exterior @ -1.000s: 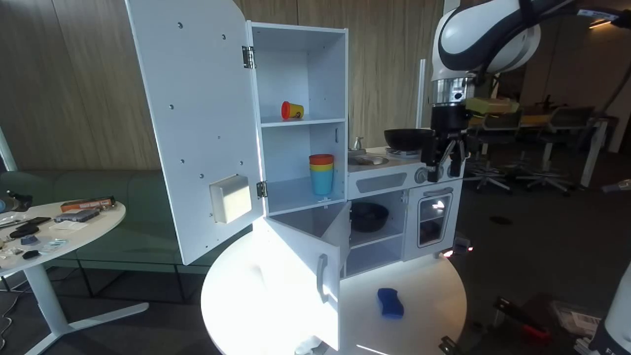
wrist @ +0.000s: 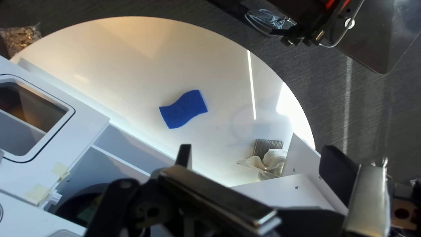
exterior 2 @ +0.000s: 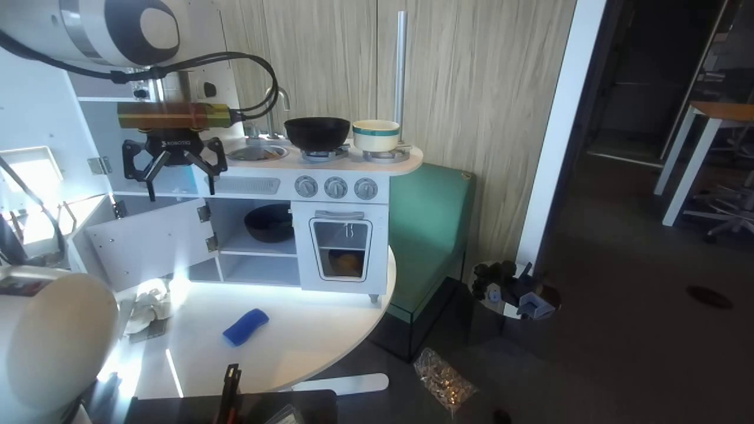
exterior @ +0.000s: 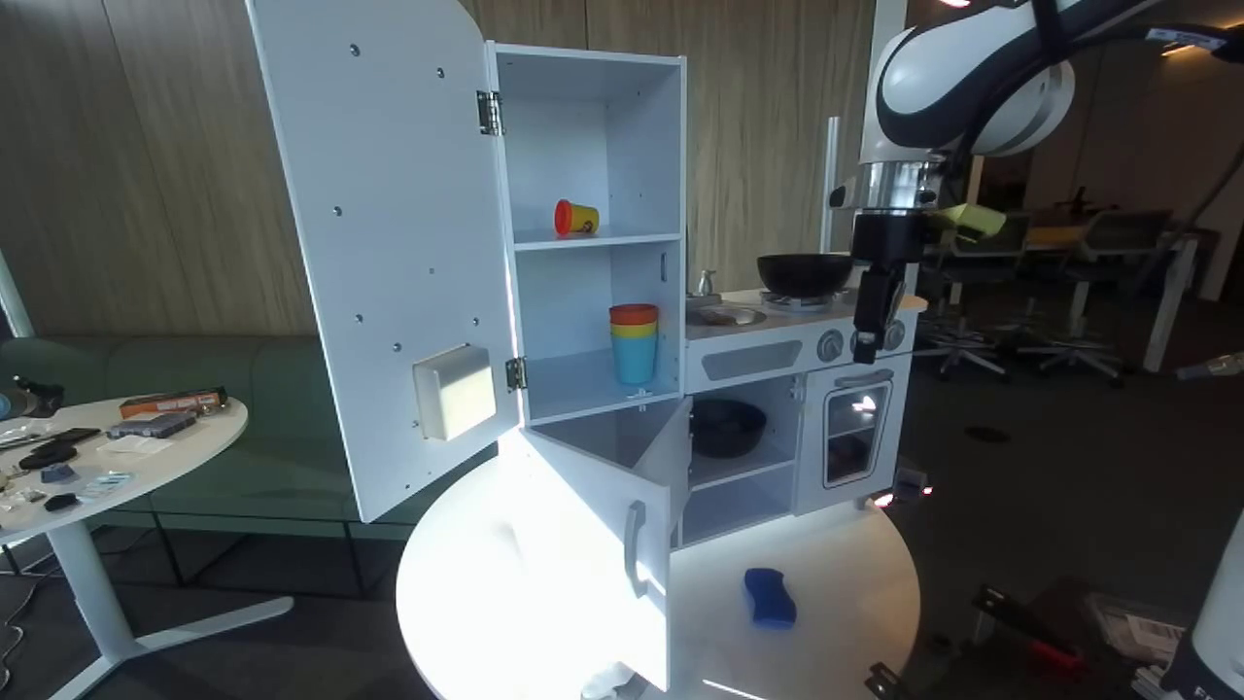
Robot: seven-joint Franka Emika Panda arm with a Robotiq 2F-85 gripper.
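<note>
My gripper hangs open high above the white round table, in front of the toy kitchen, with nothing between its fingers. One of its fingers shows at the lower middle of the wrist view, with the other far to its right. On the table lies a wavy blue sponge, well below the gripper and apart from it. Stacked cups in orange, yellow and blue stand on the lower cupboard shelf. A yellow cup with a red end lies on its side on the shelf above.
The tall cupboard door and a lower door stand open. A black pan and a cream pot sit on the stove; a black bowl is inside. Crumpled white cloth lies near the lower door. Table around the sponge is clear.
My gripper has turned, so its fingers now overlap in exterior view 1, and the arm has shifted slightly right there. The sponge, cups and doors stay where they were.
</note>
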